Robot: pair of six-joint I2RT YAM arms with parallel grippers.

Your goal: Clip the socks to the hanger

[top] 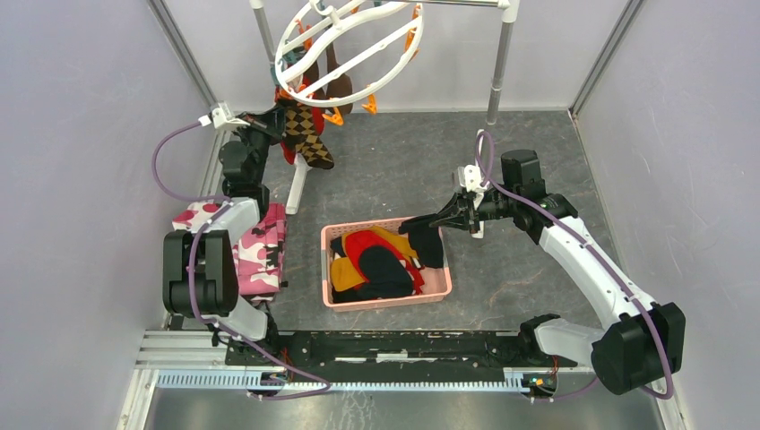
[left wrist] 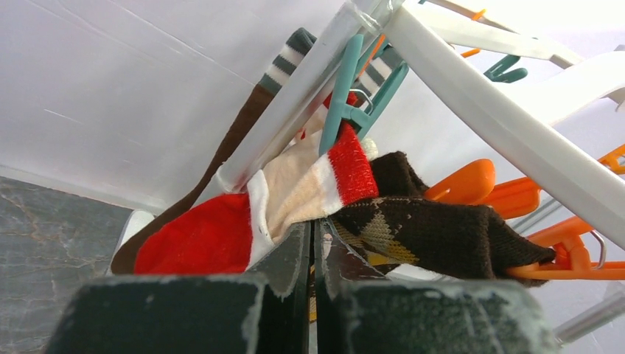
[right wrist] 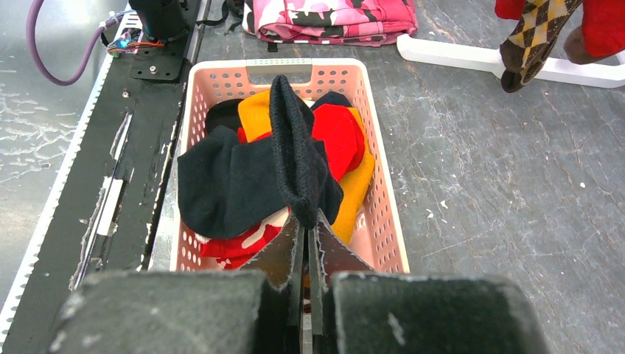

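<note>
High at the left of the hanger, my left gripper is shut on the brown argyle sock (left wrist: 435, 227), which runs sideways from its fingertips to an orange clip (left wrist: 571, 254). The sock's lower part hangs behind the fingers (left wrist: 284, 280). A red, cream and white sock (left wrist: 335, 173) hangs from a teal clip (left wrist: 343, 110), right against those fingertips. Over the basket, my right gripper is shut on a thin edge of a black sock (right wrist: 287, 155). The white round hanger (top: 417, 45) fills the top of the top view.
Several loose socks lie in the pink basket (top: 363, 305). A striped-cuff brown sock (left wrist: 236, 133) hangs behind the hanger's metal post (left wrist: 291, 110). A pink patterned bag (top: 260, 260) lies under the left arm. The grey floor (top: 524, 278) right of the basket is clear.
</note>
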